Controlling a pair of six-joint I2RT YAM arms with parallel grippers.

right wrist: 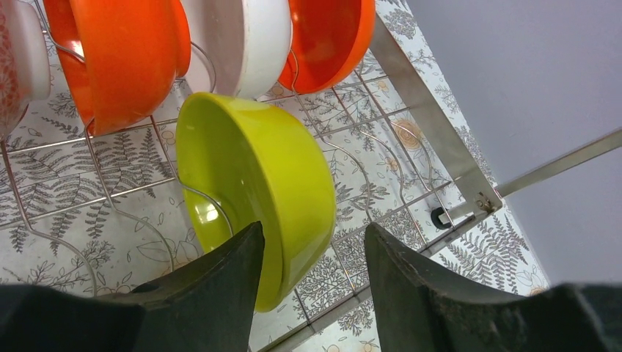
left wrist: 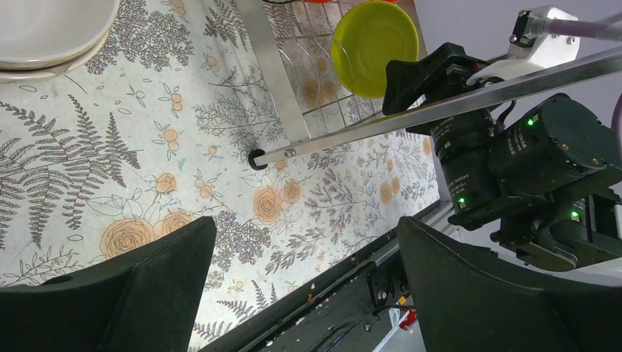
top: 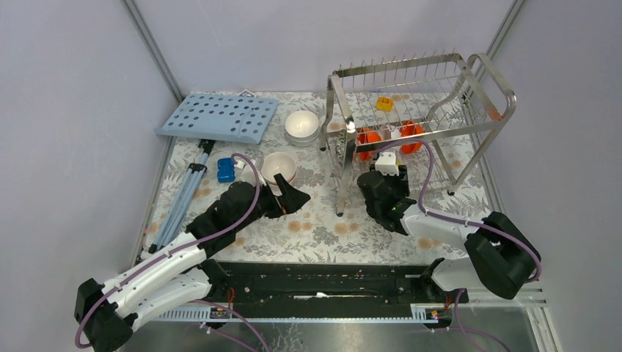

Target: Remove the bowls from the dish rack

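Observation:
A yellow-green bowl [right wrist: 293,183] stands on edge among the wires of the dish rack [top: 400,143], with orange bowls [right wrist: 125,59] and a white bowl [right wrist: 260,44] behind it. My right gripper is at the yellow bowl's near rim, fingers apart, one either side of the rim's lower part. My left gripper is open over the bare table left of the rack, nothing between its fingers.
Stacked bowls [top: 301,121] stand left of the rack. A blue perforated board [top: 213,117], folded poles and a blue object [top: 225,170] lie at the left. The front middle of the table is clear.

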